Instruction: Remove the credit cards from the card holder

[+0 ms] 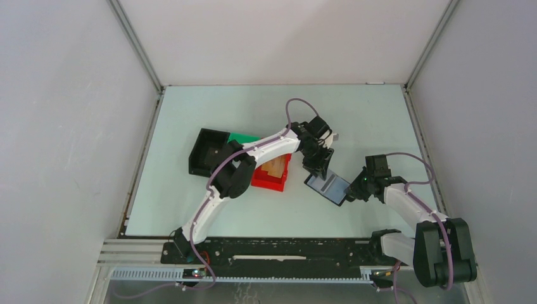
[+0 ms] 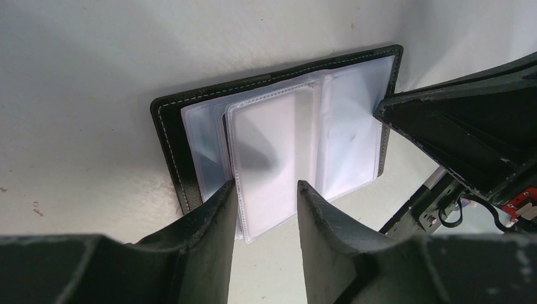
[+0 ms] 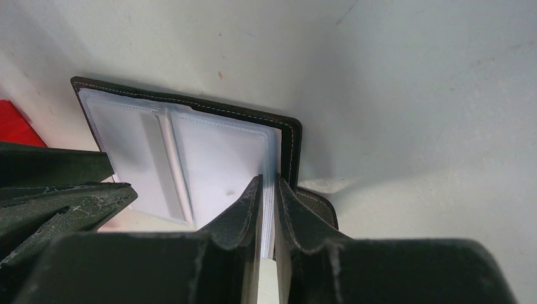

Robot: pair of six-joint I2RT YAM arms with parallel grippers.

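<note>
The card holder (image 1: pixel 330 187) lies opened out on the table, a black stitched cover with clear sleeves on it. White surfaces show through the sleeves (image 2: pixel 272 136); separate cards cannot be made out. Over the holder's left part, my left gripper is open, one fingertip by a sleeve's stitched edge and nothing held. At the holder's right end, my right gripper has its fingers a narrow gap apart, the clear sleeve edge showing between them. Whether they grip that edge cannot be told.
Left of the holder stand a red box (image 1: pixel 267 182) with a brown item in it, a green piece (image 1: pixel 243 137) and a black box (image 1: pixel 208 152), partly under my left arm. Both grippers are close together. Clear table lies behind and in front of the holder.
</note>
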